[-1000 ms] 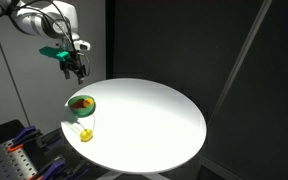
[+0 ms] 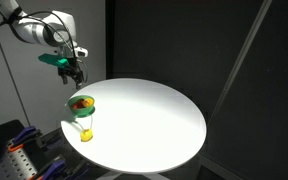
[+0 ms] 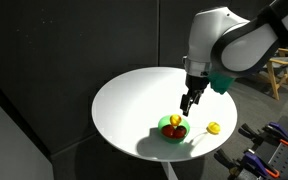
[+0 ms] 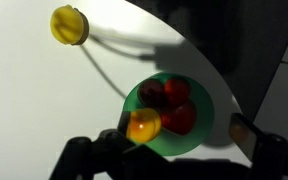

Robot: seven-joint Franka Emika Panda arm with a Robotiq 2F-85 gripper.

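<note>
A green bowl sits near the edge of the white table. Inside it lie a yellow-orange round item, two red items and a darker red one. Another yellow item rests alone on the table, away from the bowl; it also shows in exterior view 1 as a small yellow shape. Above the bowl hangs my gripper, its dark fingers spread wide on either side of the view. Nothing is between them, and the bowl stands clear below.
Most of the white oval table is bare. A dark floor lies beyond its edge. In exterior view 2 a wooden chair stands at the back right, off the table.
Over the last second the arm has shifted slightly near the bowl. The bowl, its contents and the loose yellow item have stayed in place.
</note>
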